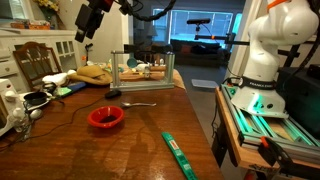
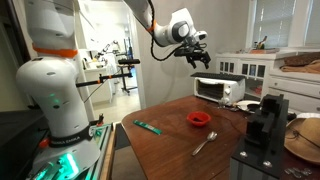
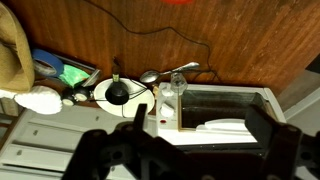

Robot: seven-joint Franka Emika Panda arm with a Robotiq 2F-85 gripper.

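Observation:
My gripper (image 1: 83,39) hangs high at the upper left in exterior view 1, far above the table. In the wrist view its dark fingers stand wide apart with nothing between them, so it is open. A red bowl (image 1: 106,117) rests on the brown table; exterior view 2 shows the same bowl (image 2: 197,119), and the wrist view only its edge at the top. The green bar-like object (image 1: 178,155) lies near the table's front right. A metal spoon (image 2: 204,143) lies on the table apart from the bowl.
Beneath my gripper, the wrist view shows a toaster oven (image 3: 222,100), a small glass (image 3: 178,83) and a tan cloth (image 3: 10,60). A metal rack (image 1: 142,70) stands at the table's back. Cables cross the left side. The front of the table is mostly clear.

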